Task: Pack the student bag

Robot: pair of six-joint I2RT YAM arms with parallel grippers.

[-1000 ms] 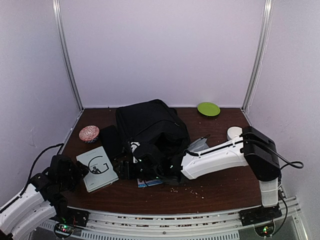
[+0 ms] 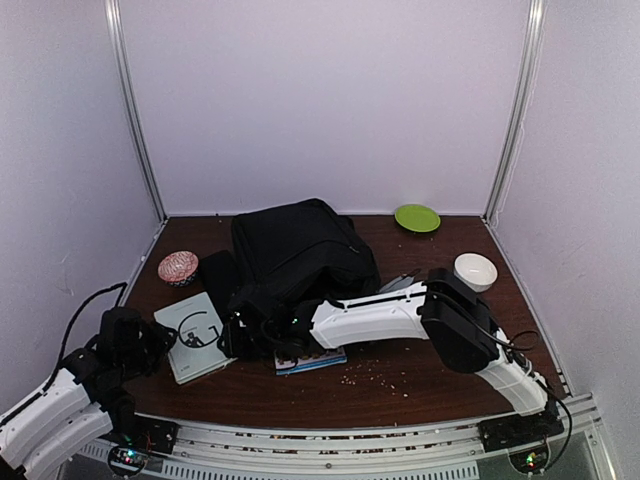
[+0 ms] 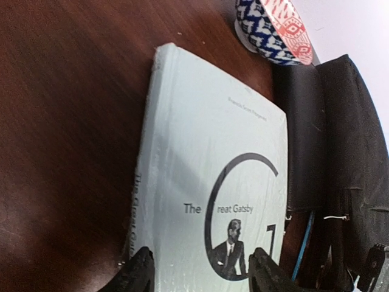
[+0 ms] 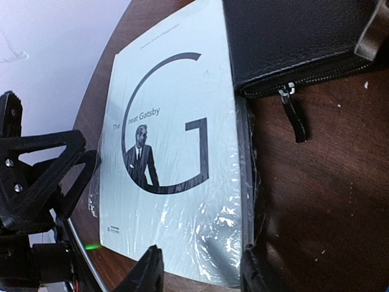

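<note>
The white Great Gatsby book (image 2: 187, 352) lies flat on the table at the left, in thin clear wrap. At its left edge is my left gripper, its fingers apart over the lower part of the cover. My right gripper comes in from the other side, fingers parted above the book's near right corner. Neither visibly grips the book. Behind it the black backpack (image 2: 300, 245) lies on the table, with a black pouch (image 2: 219, 278) at its left; the pouch's zipper pull shows in the right wrist view.
A patterned bowl (image 2: 178, 268) stands behind the book. Partly under the right arm lies a blue-edged book or booklet (image 2: 311, 362). Crumbs (image 2: 375, 380) dot the front table. A green plate (image 2: 417, 218) and a white bowl (image 2: 475, 271) sit at the right.
My right arm has reached left, bringing its gripper from beside the book to its right edge. The left arm holds its place; the book has barely shifted.
</note>
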